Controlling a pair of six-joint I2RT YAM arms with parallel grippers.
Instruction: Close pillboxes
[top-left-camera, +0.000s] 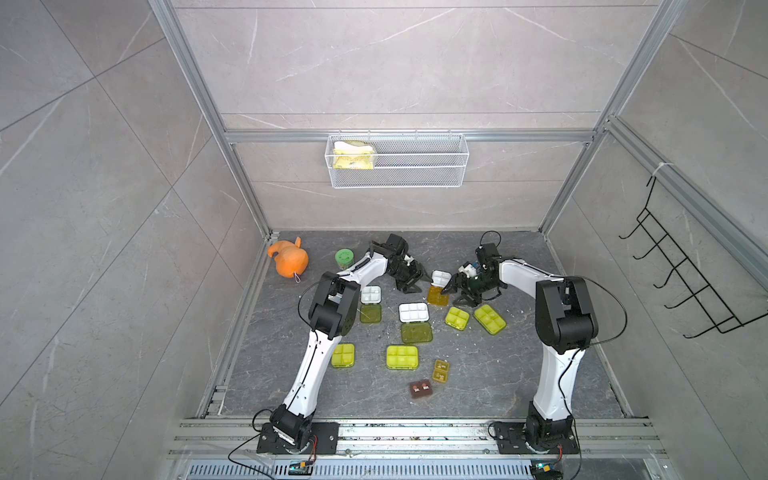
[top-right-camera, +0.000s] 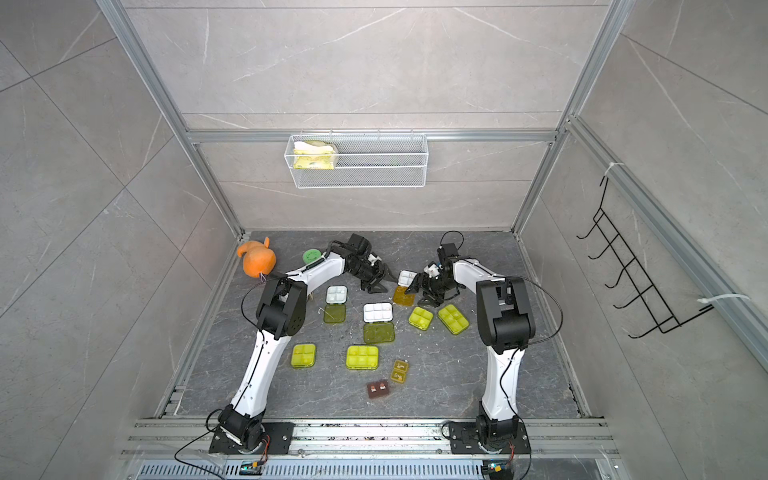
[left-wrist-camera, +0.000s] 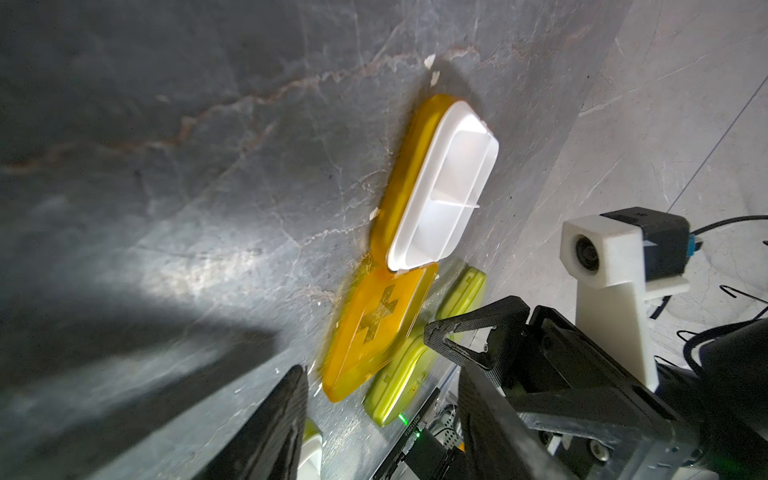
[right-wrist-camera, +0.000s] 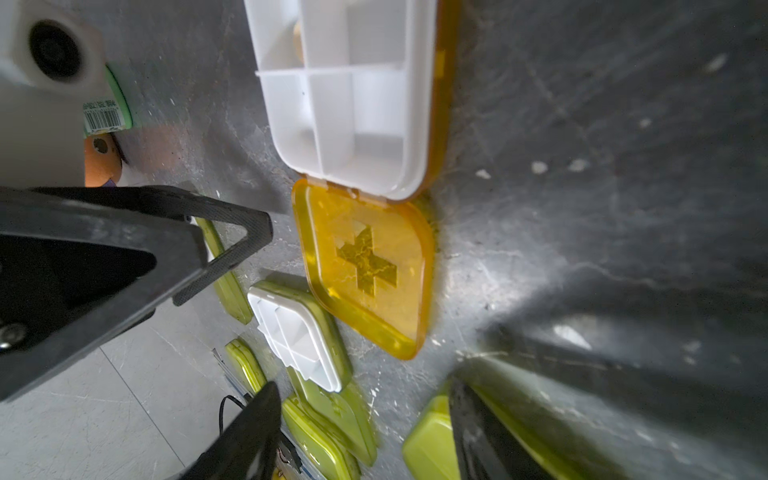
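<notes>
An orange pillbox lies open between my two arms, its white tray (left-wrist-camera: 442, 188) toward the back wall and its clear orange lid (right-wrist-camera: 368, 260) flat on the table toward the front. My left gripper (top-left-camera: 413, 281) stands open to its left. On the other side is my right gripper (top-left-camera: 464, 293), also open, close to the lid. Nothing shows between the fingers of either one. Two green pillboxes also lie open, a larger white tray (top-left-camera: 413, 312) and a smaller white tray (top-left-camera: 370, 295), each with its lid folded out toward the front.
Shut green pillboxes (top-left-camera: 457, 318) lie around. Near the front are a small amber box (top-left-camera: 441, 370) and a brown box (top-left-camera: 421, 389). An orange toy (top-left-camera: 289, 259) and green tub (top-left-camera: 344, 257) stand at the back left. The front right is clear.
</notes>
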